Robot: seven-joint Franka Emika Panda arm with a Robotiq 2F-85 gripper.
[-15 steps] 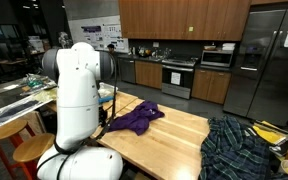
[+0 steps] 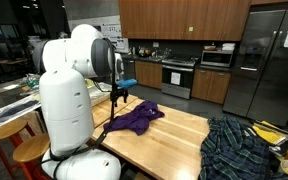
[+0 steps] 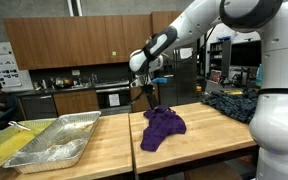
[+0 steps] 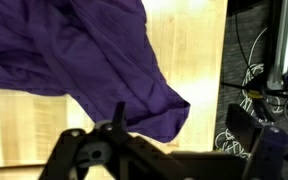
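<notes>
A purple cloth (image 2: 136,119) lies crumpled on the wooden table near the left edge. In the second exterior view the same cloth (image 3: 162,126) shows in the middle of the tabletop, with its folds spread. Seen from the wrist, the cloth (image 4: 109,60) fills the upper left, and one corner of it reaches toward the space ahead of my fingers. My gripper stands open above the table, its dark fingers well apart and nothing visibly held. From outside, the gripper (image 2: 117,94) hangs over the table's left side, above and beside the cloth.
A dark cloth heap (image 2: 234,148) covers the table's right part. A metal tray (image 3: 59,142) stands on the left in the second exterior view. Cables (image 4: 252,80) lie past the table edge. Bare wood (image 2: 179,130) is free in the middle.
My gripper has risen and shifted a little to the right in exterior view 1. The purple cloth lies about where it was.
</notes>
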